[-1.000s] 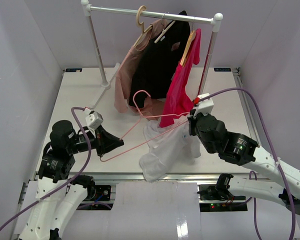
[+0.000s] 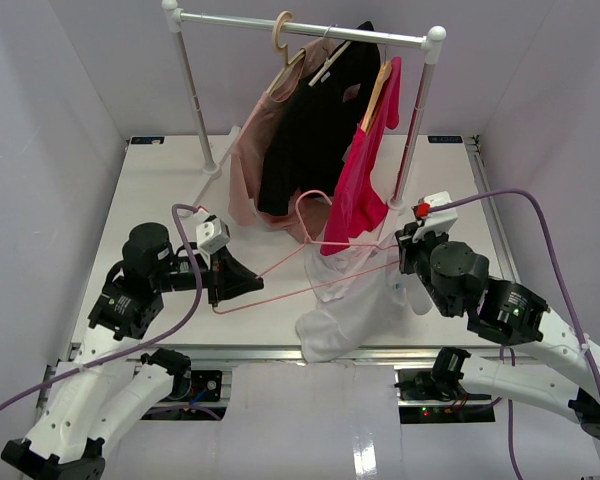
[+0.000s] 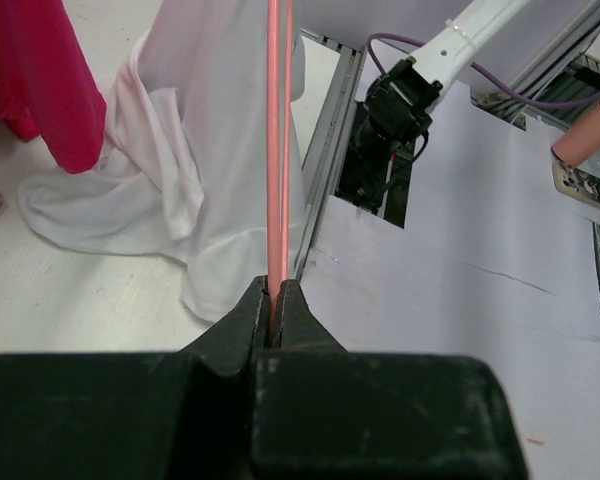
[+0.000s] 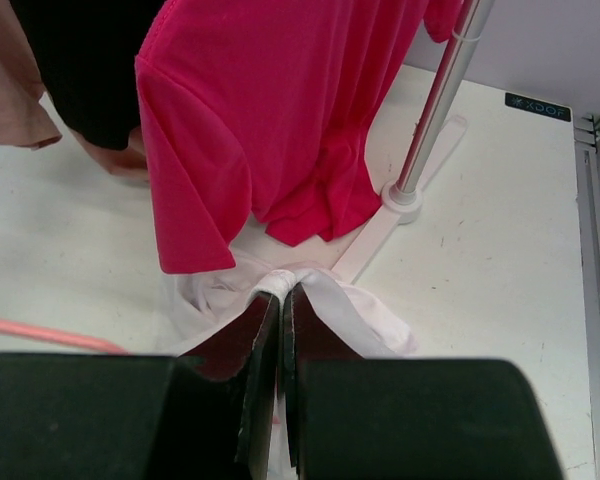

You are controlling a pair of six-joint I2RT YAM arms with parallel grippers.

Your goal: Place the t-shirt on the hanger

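Note:
A pink wire hanger (image 2: 314,242) is held level between the arms, its hook pointing toward the rack. My left gripper (image 2: 248,281) is shut on one side of it; in the left wrist view the pink wire (image 3: 275,170) runs up from between the fingertips. My right gripper (image 2: 405,250) is shut on white fabric at the hanger's other end. The white T-shirt (image 2: 330,325) hangs below the hanger and spreads over the table; in the right wrist view its pinched cloth (image 4: 280,282) rises between the fingers.
A white rack (image 2: 300,29) stands at the back with a pink garment (image 2: 255,180), a black one (image 2: 310,125) and a magenta one (image 2: 355,200) hanging from it. The table (image 2: 140,210) is bare at back left and at right.
Both grippers have moved to the right with the hanger, the right one slightly toward the front. The white shirt has shifted rightward along with them.

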